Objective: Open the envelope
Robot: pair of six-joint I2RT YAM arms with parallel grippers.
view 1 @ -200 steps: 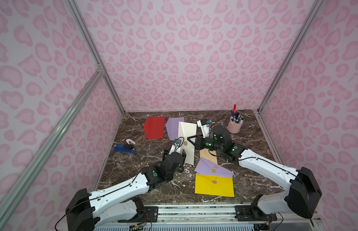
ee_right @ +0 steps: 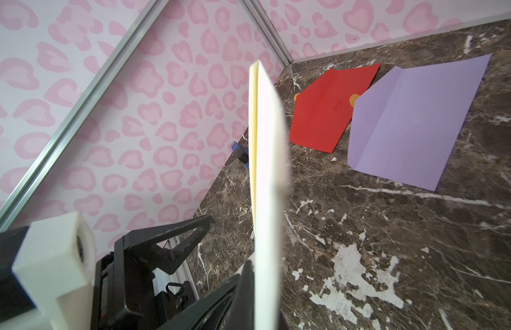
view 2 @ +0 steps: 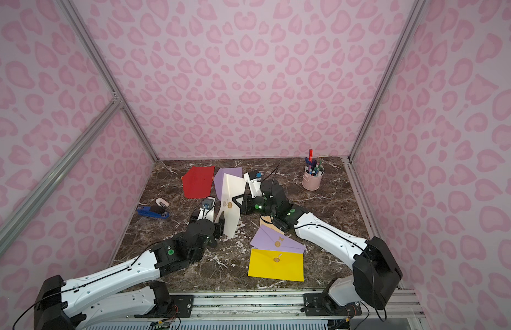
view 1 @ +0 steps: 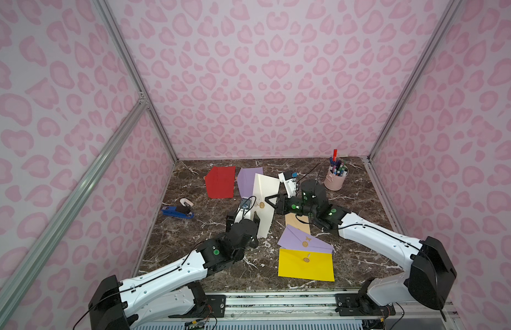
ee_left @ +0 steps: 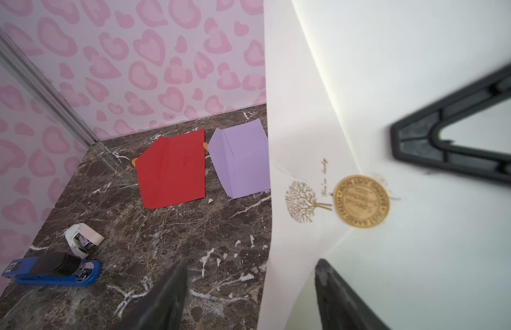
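Note:
A white envelope (view 1: 270,187) stands on edge, held up by my right gripper (view 2: 239,202), which is shut on it. In the left wrist view, its pointed flap (ee_left: 291,165) lies along the left side, with a tree print and a gold round seal (ee_left: 361,201) at the tip. One black right finger (ee_left: 425,137) crosses the envelope's face. The right wrist view shows the envelope edge-on (ee_right: 266,209). My left gripper is open, its blurred fingers apart before the flap's edge. Whether they touch the paper I cannot tell.
Red (view 1: 220,182) and purple (view 1: 247,178) envelopes lie at the back. A purple envelope (view 1: 291,237) and a yellow one (view 1: 306,272) lie at front right. Staplers (view 1: 178,212) are at left, a pen cup (view 1: 335,178) at back right. The front left table is bare.
My left gripper has moved a little left, away from the envelope. The envelope has tilted slightly, its lower end shifting left. My right arm has moved only slightly.

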